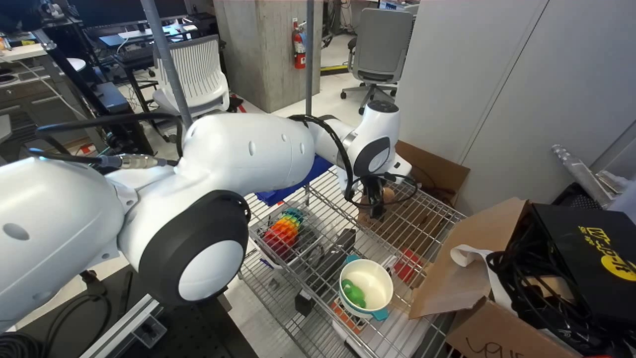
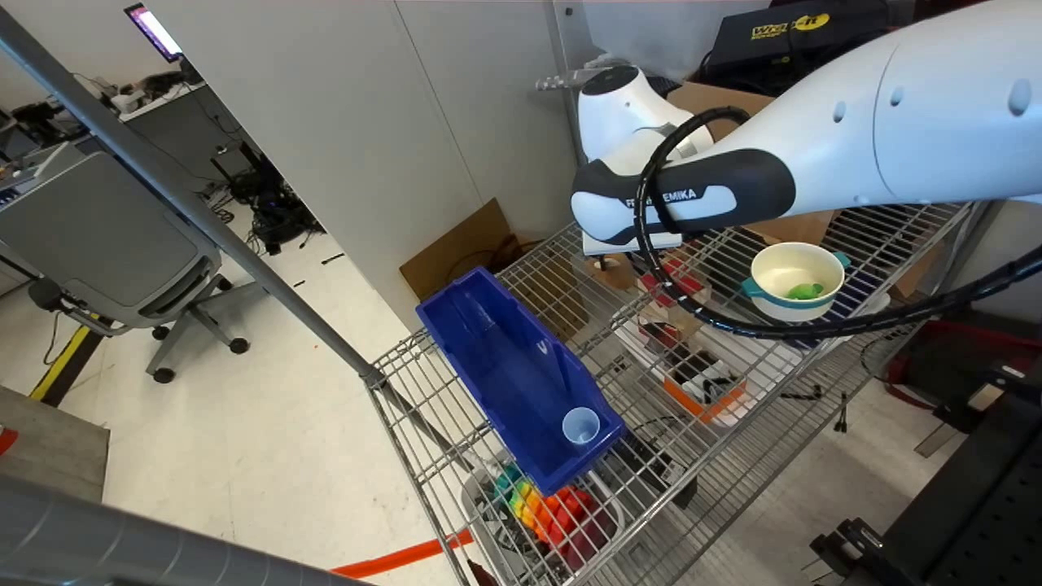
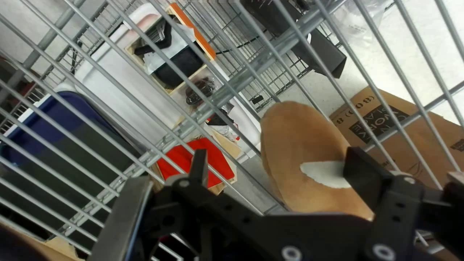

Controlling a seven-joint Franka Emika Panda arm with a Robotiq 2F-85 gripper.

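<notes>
My gripper points down at the wire shelf with its fingers standing wide apart. A brown, rounded, plump soft object with a white patch point(image 3: 300, 139) lies on the wires, filling the right part of the gap. The right finger point(image 3: 364, 174) is close to the white patch or overlaps it in view; whether they touch I cannot tell. Clear space separates the object from the left finger point(image 3: 199, 167). In exterior view 1 the dark gripper point(image 1: 375, 206) sits low beside the brown object point(image 1: 388, 194). Exterior view 2 hides the fingers behind the wrist, leaving part of the brown object point(image 2: 611, 273) visible.
On the shelf stand a cream pot point(image 2: 796, 272) with something green inside and a blue bin point(image 2: 488, 356) holding a light-blue cup point(image 2: 581, 426). An open cardboard box point(image 1: 462, 274) borders the right side. Bare wire shelf point(image 2: 527, 293) lies between bin and arm.
</notes>
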